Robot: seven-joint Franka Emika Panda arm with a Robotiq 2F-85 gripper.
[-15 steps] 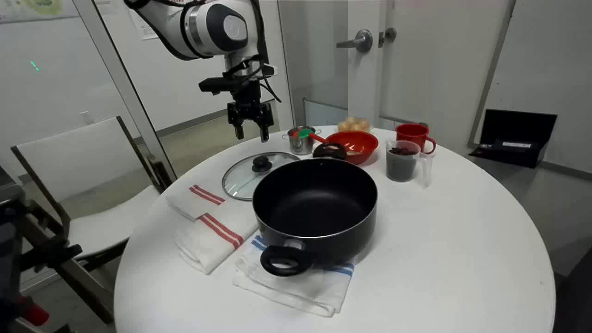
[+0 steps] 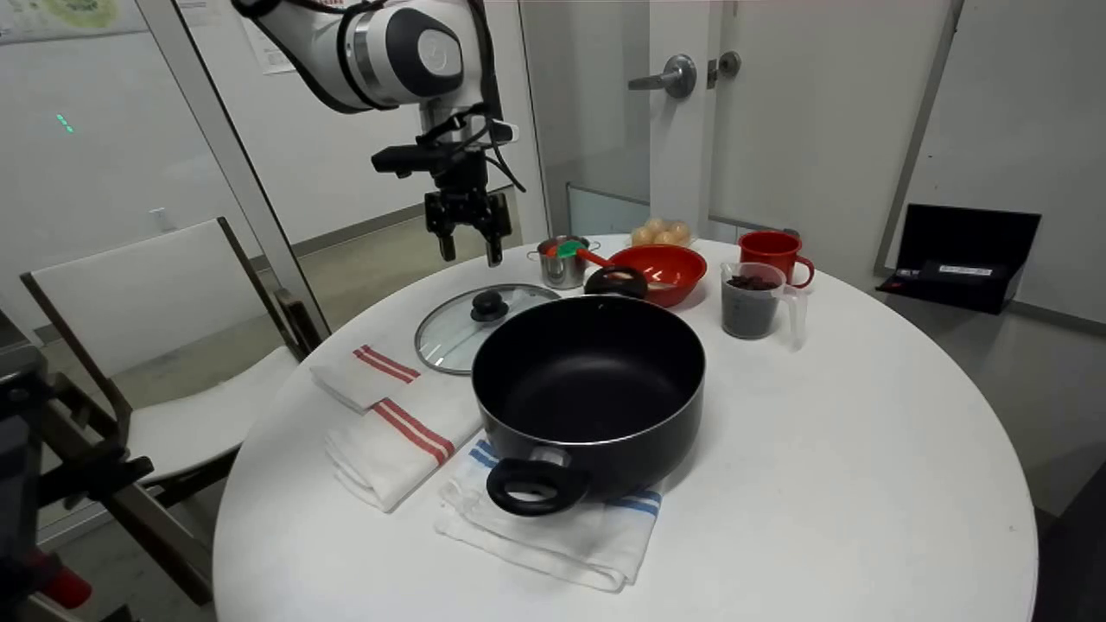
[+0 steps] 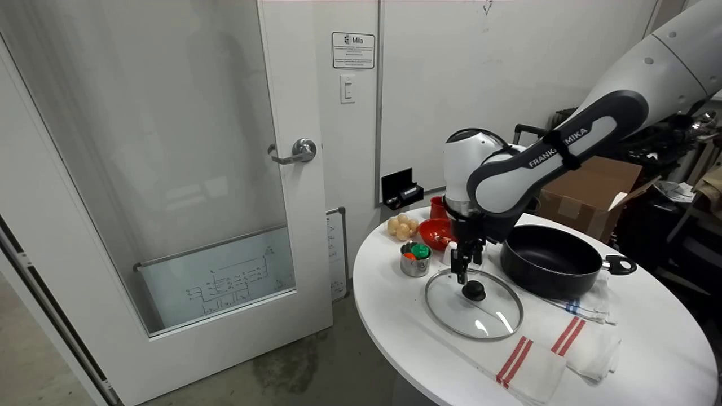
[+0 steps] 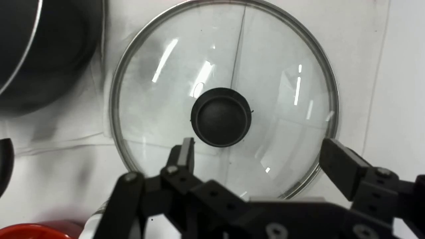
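My gripper (image 2: 472, 252) hangs above the table, its fingers (image 4: 341, 167) spread wide and nothing between them. Below it a glass lid (image 2: 448, 330) with a metal rim and a black knob (image 4: 221, 117) lies flat on a red-striped white towel (image 2: 416, 434) and the tabletop. In the wrist view the knob appears beyond the fingertips, apart from them. Beside the lid stands a large black pot (image 2: 591, 383), empty and uncovered, partly on a blue-striped towel (image 2: 565, 544).
Behind the pot are a small steel pot (image 3: 414, 266) with toy vegetables, a red bowl (image 2: 669, 271), a clear measuring cup (image 2: 748, 309) with dark contents, a red mug (image 2: 769, 249) and several eggs (image 3: 402, 226). The right side of the table (image 2: 861, 456) is bare.
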